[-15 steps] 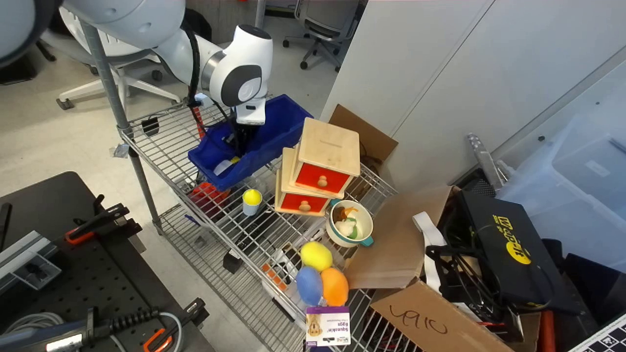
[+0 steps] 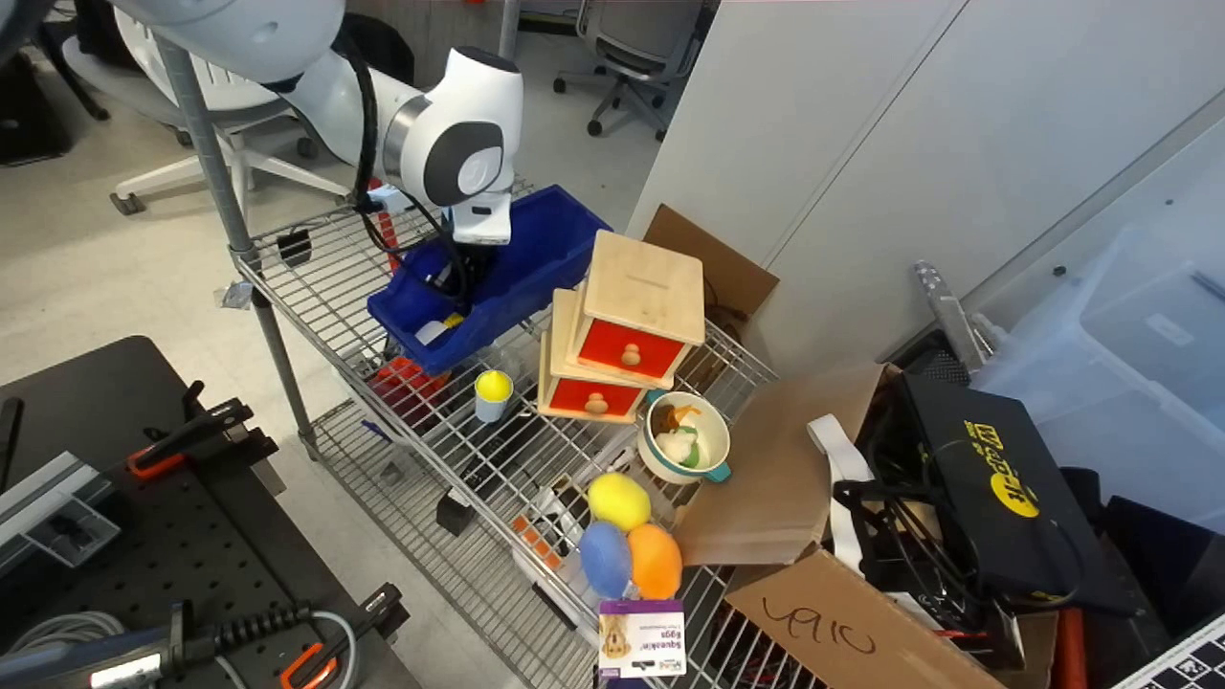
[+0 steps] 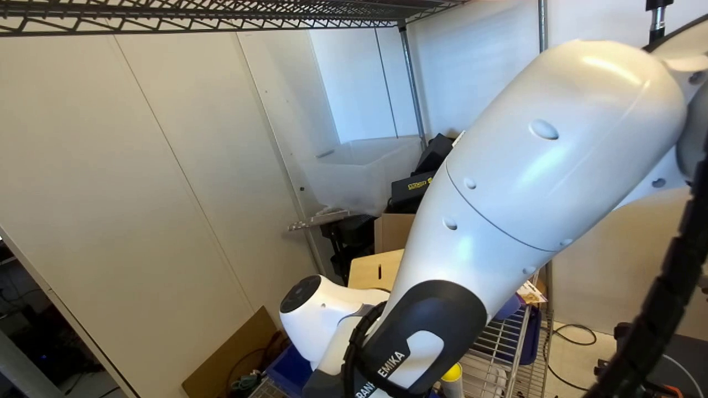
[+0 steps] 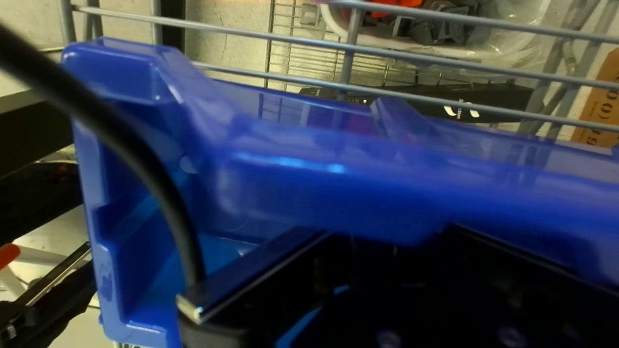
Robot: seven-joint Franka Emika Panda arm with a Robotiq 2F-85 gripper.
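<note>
My gripper (image 2: 462, 297) reaches down into the long blue bin (image 2: 553, 230) on the wire shelf. It is shut, and nothing shows between its fingers, though the fingertips are dark and partly hidden. Close by in the bin's near end lie a small yellow thing (image 2: 453, 322) and a whitish thing (image 2: 431, 332), too small to name. The wrist view is filled by the bin's blurred blue wall (image 4: 325, 180), with the dark gripper body low in the picture and a black cable crossing at left. In exterior view 2 the arm hides the gripper.
Right of the bin stand two wooden boxes with red drawers (image 2: 621, 344). A yellow-topped cup (image 2: 494, 394), a bowl of toys (image 2: 685, 436), yellow, blue and orange eggs (image 2: 620, 500) and an open cardboard box (image 2: 792, 482) lie nearer. The bin's walls surround the gripper.
The arm has shifted slightly left in exterior view 1, with the gripper still down in the bin. The yellow and whitish things in the bin sit slightly lower and further left.
</note>
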